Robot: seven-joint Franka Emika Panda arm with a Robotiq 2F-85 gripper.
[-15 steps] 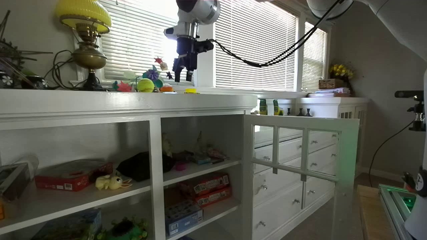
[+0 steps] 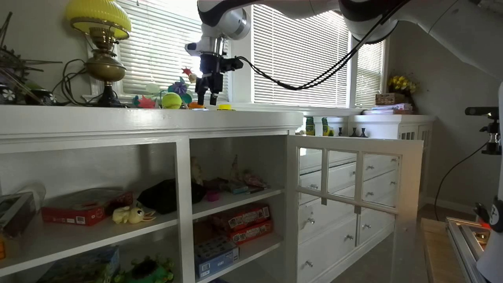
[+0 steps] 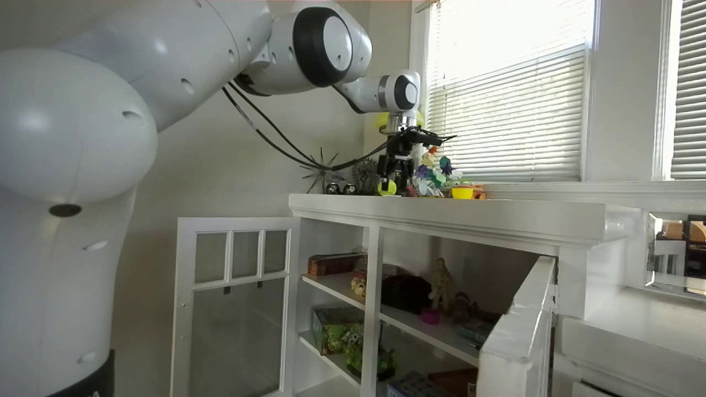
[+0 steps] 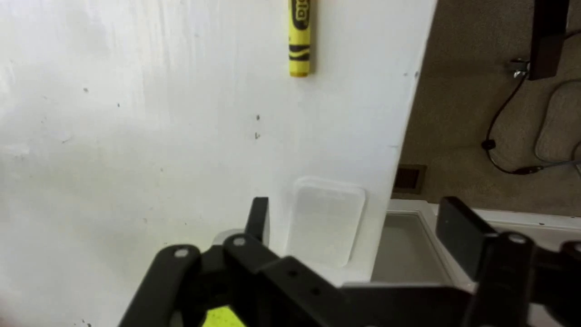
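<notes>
My gripper (image 2: 207,98) hangs just above the white cabinet top (image 2: 151,120), its fingers apart and nothing held. In the wrist view, a flat translucent plastic piece (image 4: 327,220) lies on the top near the front edge, within the span between the open fingers but below them. A yellow crayon (image 4: 299,46) lies farther up that view, clear of the fingers. The yellow-green tennis ball (image 2: 171,100) sits left of my gripper in exterior view 1. A small yellow container (image 2: 225,107) stands to its right.
An orange item (image 2: 195,105) and colourful paper flowers (image 2: 179,87) stand around the gripper. A brass lamp (image 2: 106,70) occupies the left end. Below, the glass-paned cabinet door (image 2: 349,174) hangs open. Bare surface shows around the crayon.
Seen in exterior view 1, my gripper has moved left and lower, closer to the cabinet top. Its fingers remain apart, and the objects on the top look unmoved.
</notes>
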